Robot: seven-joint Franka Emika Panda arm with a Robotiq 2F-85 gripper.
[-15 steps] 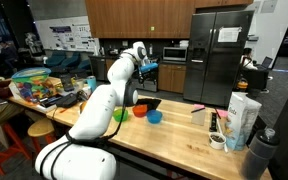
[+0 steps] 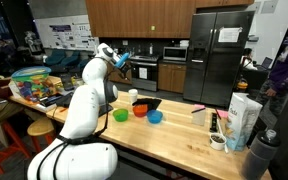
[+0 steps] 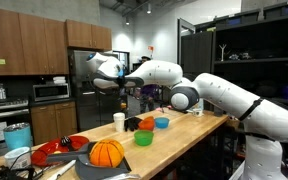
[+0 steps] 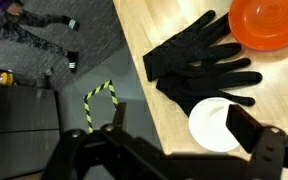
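Note:
My gripper is open above the table, with no object held between its fingers. Below it in the wrist view, a white cup point(image 4: 214, 125) shows from above, near the right finger. A pair of black gloves point(image 4: 189, 52) lies beside the cup, close to the table edge. The orange-red bowl point(image 4: 267, 20) is at the upper right of that view. A blue bowl point(image 2: 155, 117) and a green bowl point(image 2: 121, 115) stand nearby on the table in exterior view 1.
Toward the right end of the table stand a white bag point(image 2: 242, 120), a dark canister point(image 2: 260, 154) and a small cup point(image 2: 217, 142). An orange ball point(image 3: 107, 153) and a pan sit near the other end. The table's front middle is clear.
In exterior view 1 my arm and gripper have swung left, from above the gloves and bowls toward the white cup's side. The things on the table look unmoved.

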